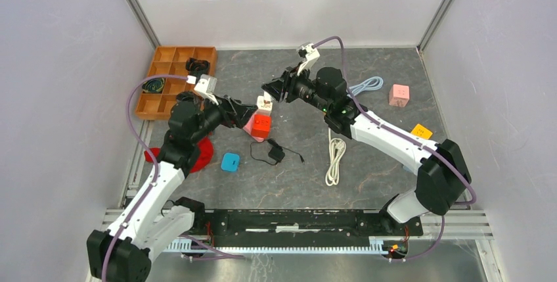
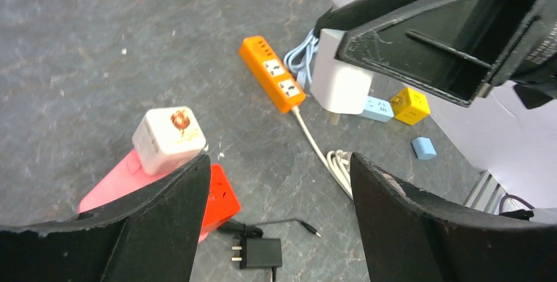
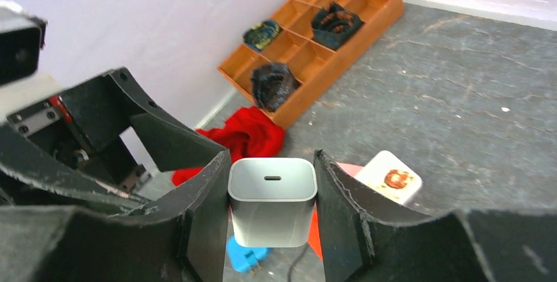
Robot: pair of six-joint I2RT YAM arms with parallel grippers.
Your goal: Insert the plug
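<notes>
A white plug is held by my right gripper [image 1: 269, 90], raised above the table and left of centre in the top view; its metal prong shows underneath in the left wrist view. My left gripper [image 1: 244, 110] is part open, a little left and below of the plug, nothing between its fingers. In the left wrist view an orange power strip [image 2: 263, 65] with white sockets lies on the table beyond the plug. A black adapter [image 1: 276, 154] and a blue adapter [image 1: 230, 162] lie on the table.
A red block [image 1: 261, 126], white cube [image 2: 164, 137] and pink piece [image 2: 111, 190] sit centre-left. A wooden organiser [image 3: 341, 55] stands back left beside a red cloth [image 3: 246, 134]. Coiled cables [image 1: 335, 160] and several blocks lie right. The back middle is clear.
</notes>
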